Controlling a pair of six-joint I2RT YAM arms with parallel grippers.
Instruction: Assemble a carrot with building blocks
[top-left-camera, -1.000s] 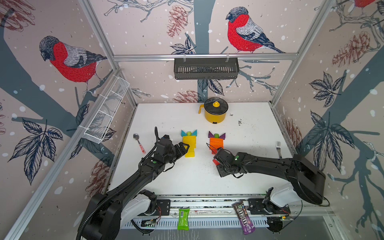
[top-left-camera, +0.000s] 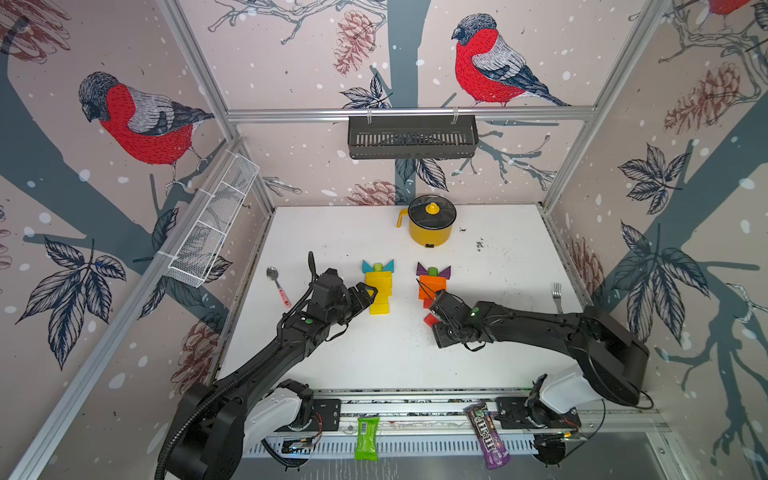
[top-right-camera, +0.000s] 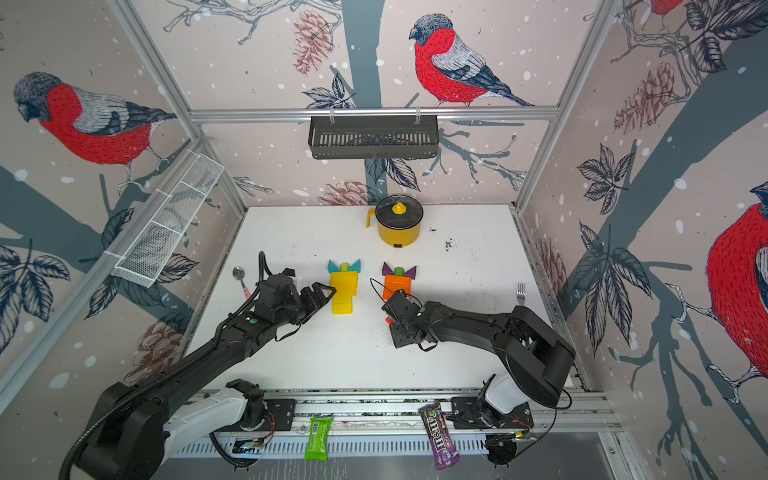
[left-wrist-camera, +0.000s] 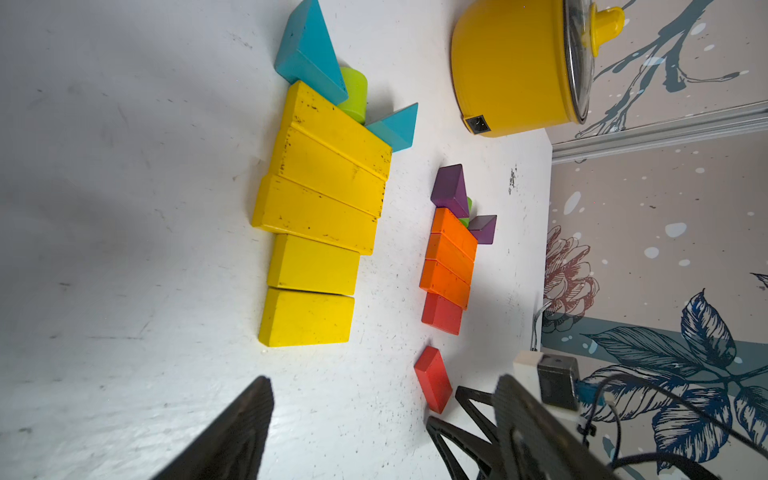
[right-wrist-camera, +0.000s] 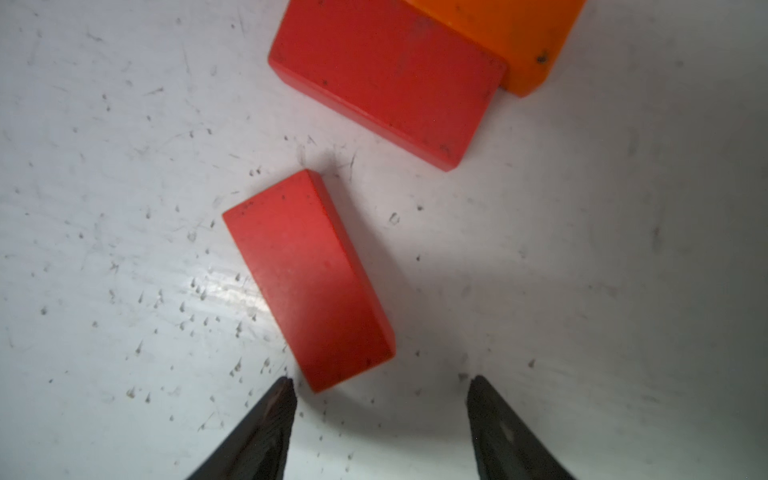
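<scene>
Two block carrots lie on the white table. The left has yellow blocks (left-wrist-camera: 316, 204) topped by teal triangles (left-wrist-camera: 312, 52) and a green piece (left-wrist-camera: 354, 92). The right has orange blocks (left-wrist-camera: 449, 254), purple triangles (left-wrist-camera: 448, 188) and a red block (right-wrist-camera: 384, 76) at its bottom. A loose red block (right-wrist-camera: 308, 276) lies angled below it. My open right gripper is low beside the loose block's near end, nothing between its fingers. My open left gripper hangs left of the yellow carrot, empty.
A yellow pot (top-left-camera: 428, 232) stands at the back. A spoon (top-left-camera: 277, 284) lies at the left, a fork (top-left-camera: 557, 296) at the right. A dark rack (top-left-camera: 412, 148) hangs on the back wall. The front middle of the table is mostly clear.
My right gripper and arm have shifted slightly around the loose red block. The left arm is almost still, and the carrots look unchanged.
</scene>
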